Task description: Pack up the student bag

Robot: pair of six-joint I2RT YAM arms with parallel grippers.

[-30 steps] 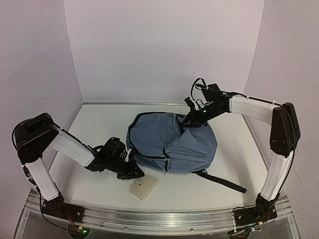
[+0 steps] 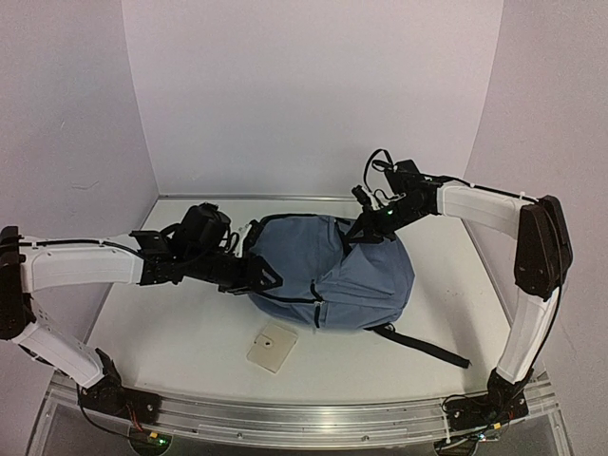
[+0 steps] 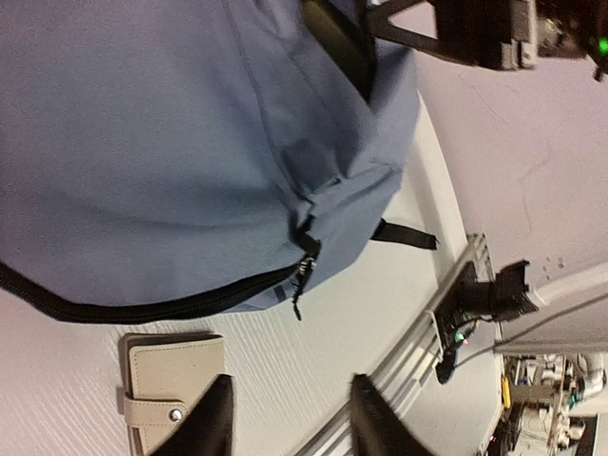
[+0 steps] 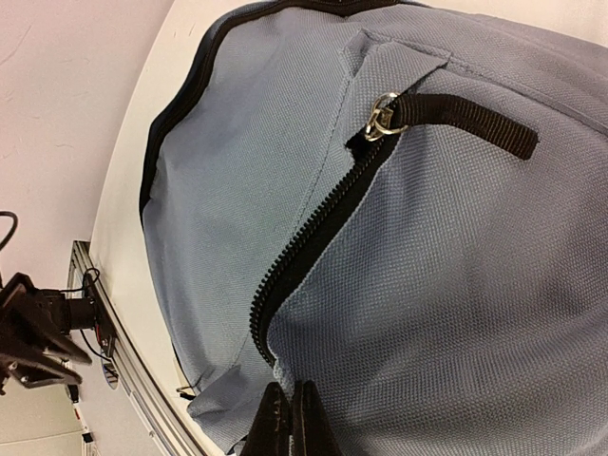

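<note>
The blue-grey bag (image 2: 366,290) lies on its side across the middle of the table, with black zipper edging round its mouth. My right gripper is shut on a fold of the bag's fabric beside a black zipper (image 4: 302,252). A beige notebook (image 2: 273,349) with a snap strap rests flat on the table in front of the bag, outside it. My left gripper (image 2: 270,276) stands open over the bag's left front part, nothing between its fingers. In the left wrist view the notebook (image 3: 176,375) shows at lower left, clear of those fingers.
A black strap (image 2: 425,348) stretches from the bag toward the right front. A metal rail (image 2: 304,415) bounds the table's front edge. White tabletop is bare to the left of the notebook and right of the bag.
My left gripper has moved away from the notebook, toward the back and right, over the bag. The notebook has shifted slightly and turned. My right arm and the bag look unmoved.
</note>
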